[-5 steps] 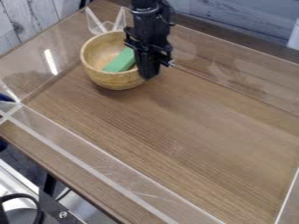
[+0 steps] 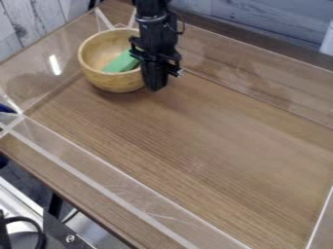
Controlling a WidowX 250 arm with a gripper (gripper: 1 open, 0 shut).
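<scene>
A light wooden bowl (image 2: 107,78) sits near the back left of the table, with a green object (image 2: 123,61) inside it. The black gripper (image 2: 155,78) hangs down at the bowl's right rim, in front of part of it. Its fingertips are dark and small; it looks shut, with nothing clearly visible between the fingers.
The wooden table (image 2: 208,165) is clear to the right and in front. Clear plastic panels run along the left edge. Black cables (image 2: 39,229) lie at the lower left, off the table.
The bowl and green object have shifted a little to the left and up the view, and the gripper at the bowl's rim has also moved left.
</scene>
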